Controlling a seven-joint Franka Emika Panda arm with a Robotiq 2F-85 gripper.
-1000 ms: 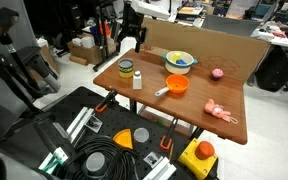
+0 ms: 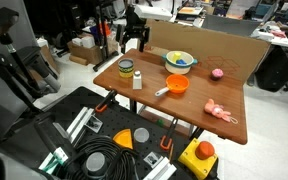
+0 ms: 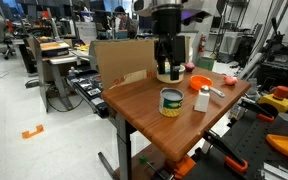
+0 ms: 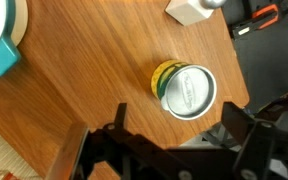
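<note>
My gripper (image 2: pixel 132 44) hangs over the far left part of the wooden table, apart from everything on it. In the wrist view the gripper is open, its two dark fingers wide apart and empty. A can (image 4: pixel 188 92) with a yellow label and silver lid stands below and ahead of the fingers. Exterior view 2 shows the can (image 3: pixel 171 102) upright near the table's edge. Close to it is a small white bottle (image 3: pixel 203 98), partly seen as a white bottle (image 4: pixel 189 8) at the wrist view's top.
A pale pot (image 2: pixel 179 62), an orange bowl (image 2: pixel 178 84) with a light utensil beside it, a pink toy (image 2: pixel 220 110) and a reddish round object (image 2: pixel 217 73) share the table. A cardboard panel (image 2: pixel 209 52) walls the far side. Bare wood lies left of the can in the wrist view.
</note>
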